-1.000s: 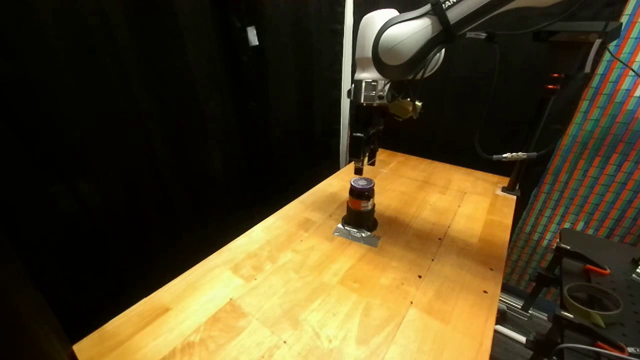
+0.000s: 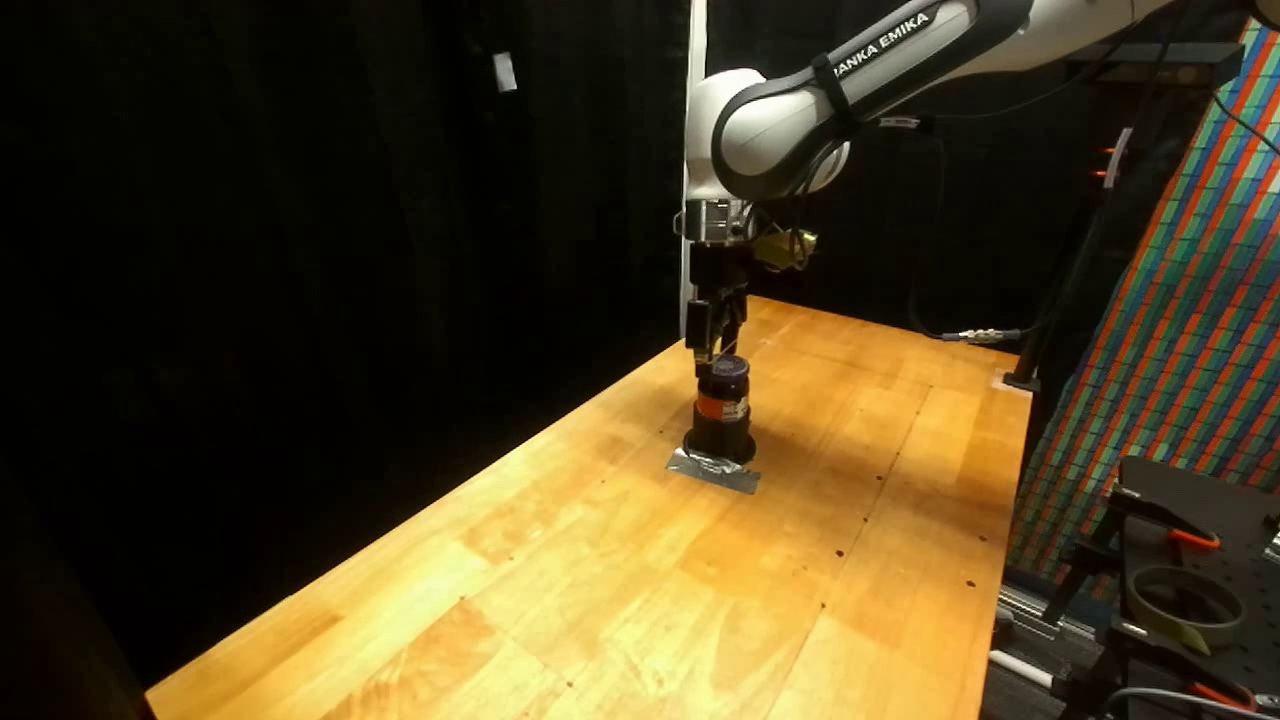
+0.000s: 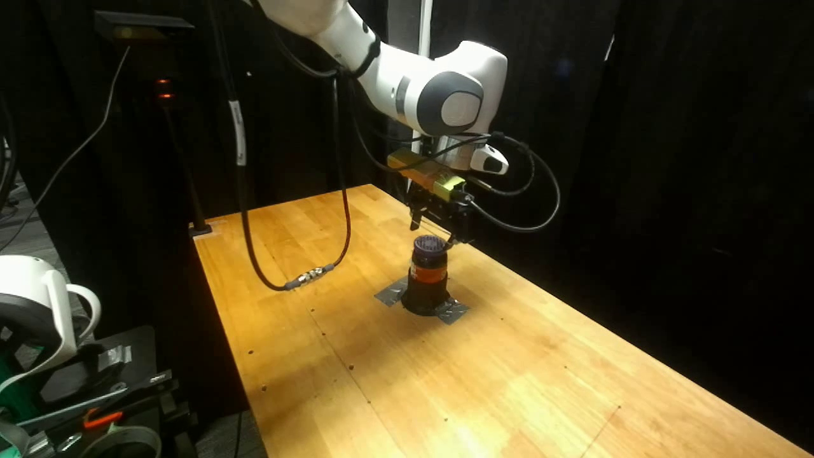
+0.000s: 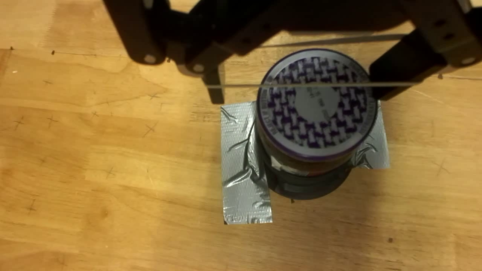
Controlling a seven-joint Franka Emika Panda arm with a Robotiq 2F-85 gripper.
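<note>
A jar [image 2: 723, 409] with an orange label stands upright in a black holder [image 2: 719, 446] on the wooden table. Its purple-and-silver patterned lid [image 4: 318, 106] faces up toward the wrist camera. My gripper [image 2: 717, 359] is open, pointing down at the lid's height. In the wrist view, one finger [image 4: 215, 92] is left of the lid with a gap, while the other appears close to the lid's right edge; contact there cannot be told. A thin band [image 4: 244, 86] stretches between the fingers and crosses above the lid. The jar's lower part is partly hidden inside the holder.
Silver tape [image 4: 239, 198] holds the holder's base to the table [image 2: 576, 576]. The tabletop around it is clear. A cable with a connector [image 3: 309, 276] hangs low near the table's far side. A black side cart [image 2: 1200, 480] with tools stands beyond the edge.
My arm has come down and slightly left in exterior view 1, taking the fingers from above the jar to its lid. The hanging cable has swung lower. Jar and holder have stayed put.
</note>
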